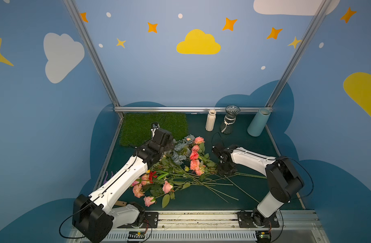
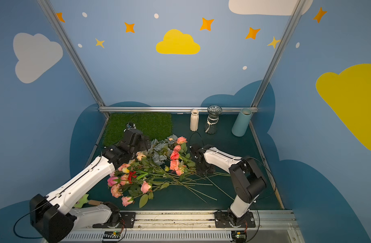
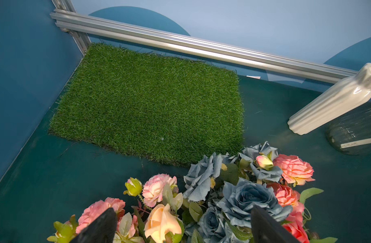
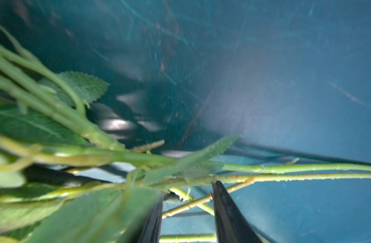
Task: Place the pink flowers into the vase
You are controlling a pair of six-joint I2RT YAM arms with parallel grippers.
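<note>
Pink and coral flowers [image 1: 194, 164] lie heads-left in the middle of the table, their stems [image 1: 209, 184] running right. More pink roses [image 3: 158, 187] rest farther left, beside blue ones. Three vases stand at the back: white ribbed [image 1: 210, 120], clear glass [image 1: 228, 124] and blue [image 1: 258, 122]. Low over the stems, my right gripper is part open. Its dark fingers [image 4: 230, 214] are apart, with green stems crossing at and between them; a leaf covers part of the left finger. My left gripper hangs open above the flower heads, gripping nothing.
Blue roses [image 3: 250, 200] and a red flower [image 2: 131, 175] share the pile. A grass mat [image 3: 153, 101] covers the back left. Clear table lies between the pile and the vases. A wooden-handled tool [image 2: 95, 202] lies near the left arm's base.
</note>
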